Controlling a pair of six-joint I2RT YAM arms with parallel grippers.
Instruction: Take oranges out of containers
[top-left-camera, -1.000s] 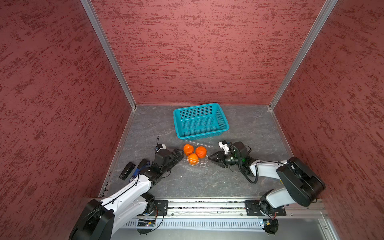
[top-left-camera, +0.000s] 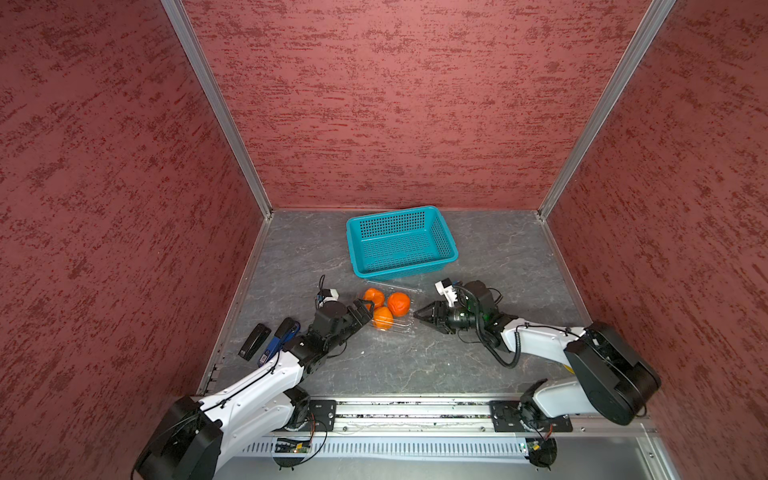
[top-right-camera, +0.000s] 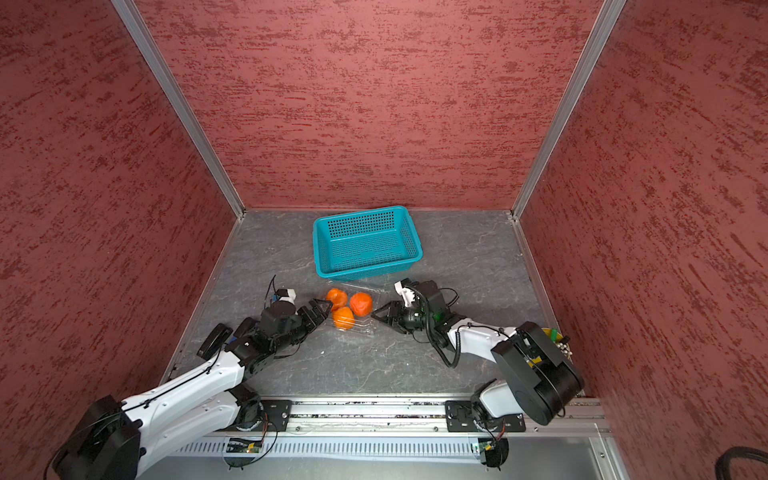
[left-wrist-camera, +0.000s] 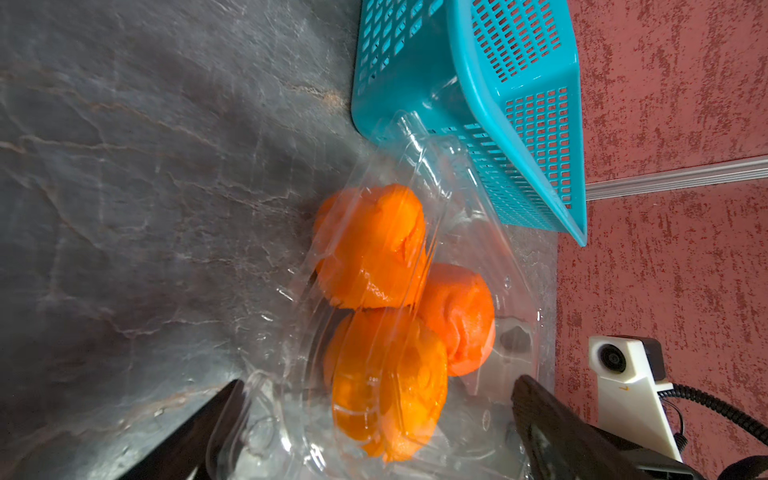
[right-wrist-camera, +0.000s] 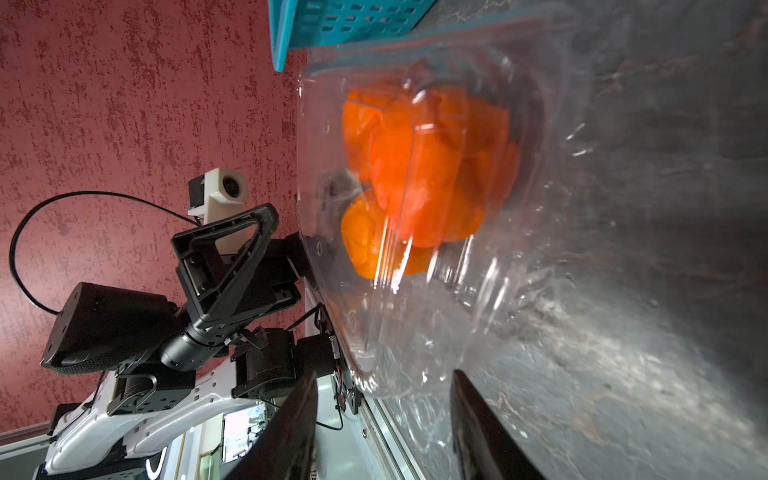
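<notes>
A clear plastic container (right-wrist-camera: 512, 280) holding three oranges (top-left-camera: 398, 304) sits in front of the teal basket (top-left-camera: 400, 264). In the left wrist view the oranges (left-wrist-camera: 369, 244) show through the plastic. My left gripper (top-left-camera: 364, 310) is open at the container's left end, its fingers on either side of that end. My right gripper (top-left-camera: 424, 313) is beside the container's right end; in the right wrist view its fingers (right-wrist-camera: 468, 424) stand apart, with the plastic edge just beyond them and nothing clearly held.
The teal basket is empty. Dark and blue objects (top-left-camera: 272, 345) lie at the left of the table. The table at the far right behind the right arm has colourful things on it; the front middle is clear.
The container with the oranges has shifted slightly left. My left gripper has moved slightly right and up around its end; the right arm has shifted slightly.
</notes>
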